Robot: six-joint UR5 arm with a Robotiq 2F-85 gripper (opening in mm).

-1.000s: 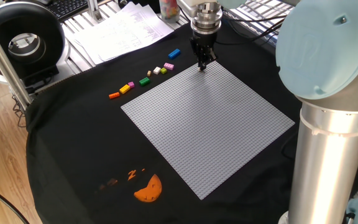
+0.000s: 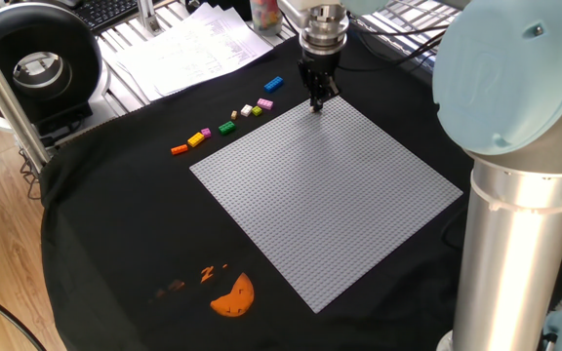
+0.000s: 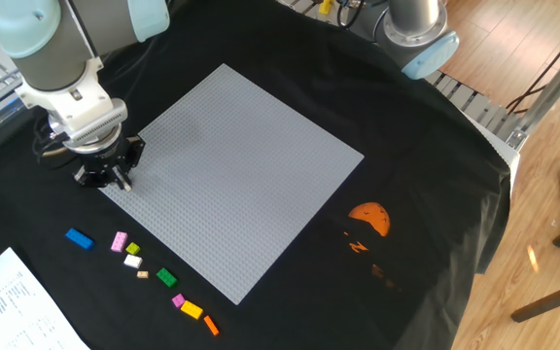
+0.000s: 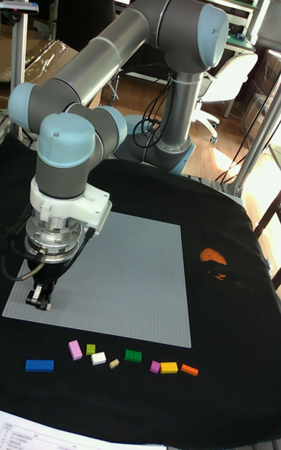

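Note:
My gripper (image 3: 124, 183) points down over one corner of the grey baseplate (image 3: 241, 175), close to its surface. Its black fingers (image 4: 37, 298) are small and dark here, so whether they are apart or together is unclear. No brick shows at the fingertips. Off the plate's edge, a row of loose bricks lies on the black cloth: blue (image 4: 39, 365), pink (image 4: 76, 350), lime (image 4: 90, 349), white (image 4: 99, 358), tan (image 4: 114, 363), green (image 4: 133, 355), purple (image 4: 155, 367), yellow (image 4: 168, 367) and orange (image 4: 190, 369). The plate's visible surface is bare.
Printed papers (image 2: 188, 54) lie beyond the bricks at the table's edge. An orange print (image 2: 233, 295) marks the cloth on the plate's other side. The arm's column (image 2: 515, 253) stands at the right in the first exterior view. Open cloth surrounds the plate's near side.

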